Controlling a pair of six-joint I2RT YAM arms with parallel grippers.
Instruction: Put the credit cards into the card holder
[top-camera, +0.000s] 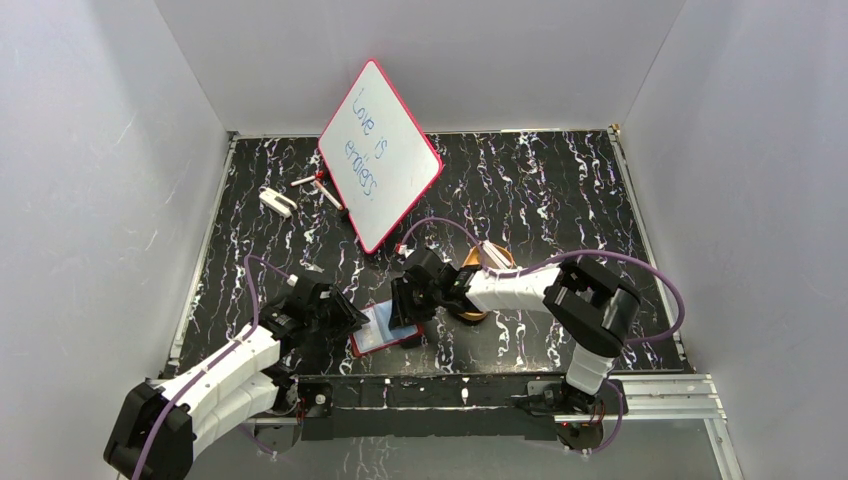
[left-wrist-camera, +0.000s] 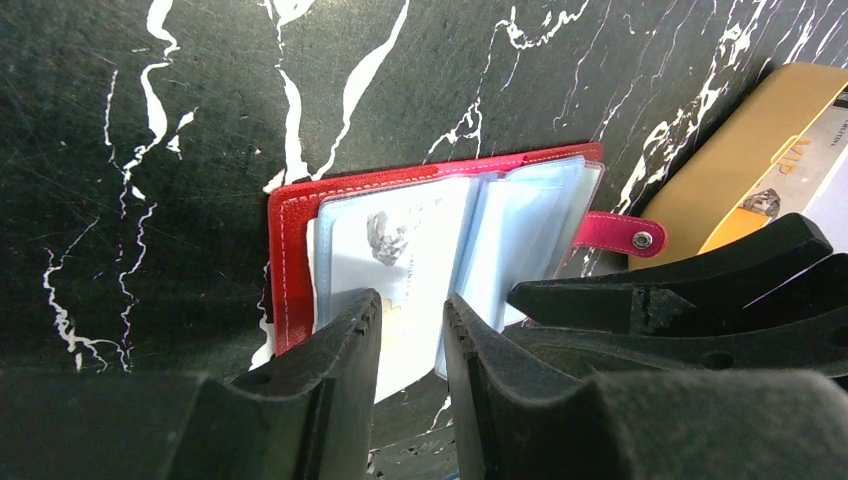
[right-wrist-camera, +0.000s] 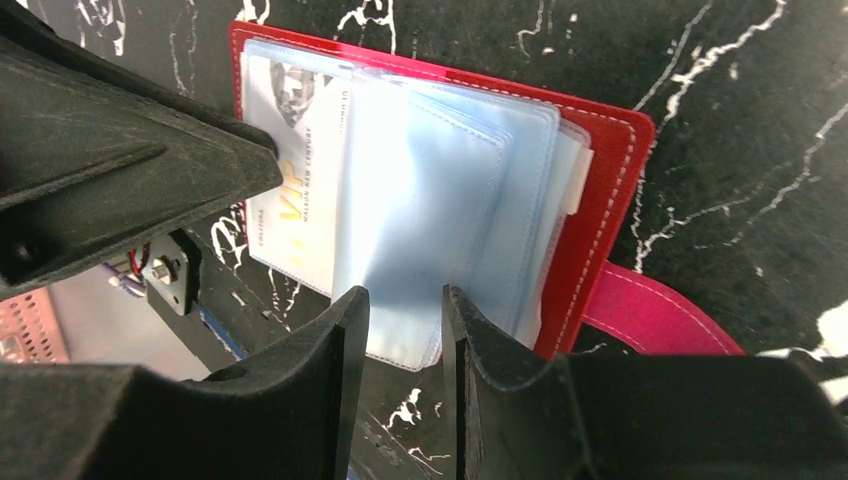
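The red card holder (left-wrist-camera: 293, 230) lies open on the black marble table, its clear sleeves (right-wrist-camera: 420, 190) spread out; one sleeve shows a white VIP card (right-wrist-camera: 295, 190). My left gripper is over the left sleeve, fingers part open, touching or just above it. My right gripper is low on the pale blue sleeves at the right side, its fingers part open; whether a sleeve edge is between them is unclear. An orange container (left-wrist-camera: 720, 170) with more cards lies to the right, partly under the right arm in the top view.
A whiteboard (top-camera: 380, 150) lies at the back, with pens (top-camera: 328, 195) and a white block (top-camera: 277, 202) left of it. The back right of the table is clear. Purple cables run along both arms.
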